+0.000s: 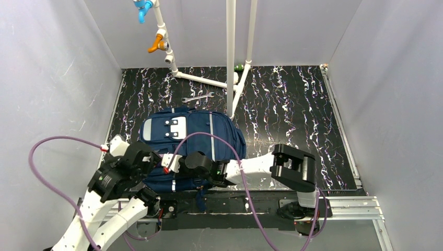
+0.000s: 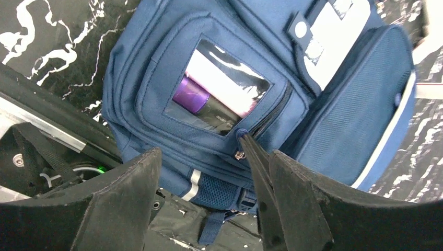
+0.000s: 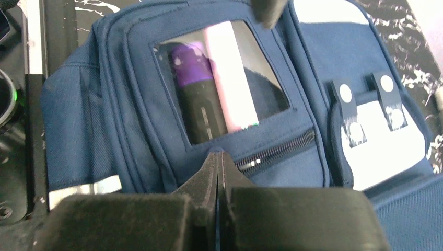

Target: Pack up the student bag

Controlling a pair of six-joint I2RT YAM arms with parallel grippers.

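Observation:
The navy student bag (image 1: 198, 123) lies flat, its small front pocket (image 2: 172, 68) facing up. Through that pocket's clear window show a dark bottle with a purple cap (image 2: 191, 95) and a pale pink, bar-shaped item (image 2: 217, 81). A zipper (image 2: 277, 111) runs along one edge of the window. My right gripper is shut, its tips at the zipper pull; a bit of blue shows there, but whether it is pinched cannot be told. Over the pocket, my left gripper stands part open with nothing held, one finger (image 3: 267, 11) reaching into the right wrist view.
Behind the bag lies a wrench (image 1: 198, 98). White pipes (image 1: 209, 81) with an orange valve (image 1: 158, 43) stand at the back left and middle. The table's right side is clear. Both arms are close together over the bag's lower left.

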